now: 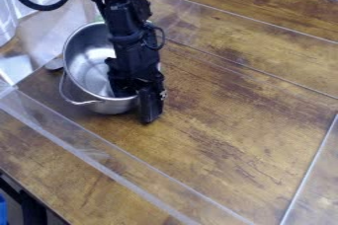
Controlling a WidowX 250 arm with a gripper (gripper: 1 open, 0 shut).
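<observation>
A shiny metal pot with a wire side handle rests on the wooden table at the left, tilted or partly hidden behind the arm. The black robot gripper reaches down at the pot's front right side, its lower part low over the table. It covers much of the pot's right half, and whether its fingers are open or shut, or hold the rim, is too dark to tell.
Clear plastic edges border the wooden table along the left, front and right. White, crumpled-looking material lies behind the pot at the far left. The right and front of the table are bare.
</observation>
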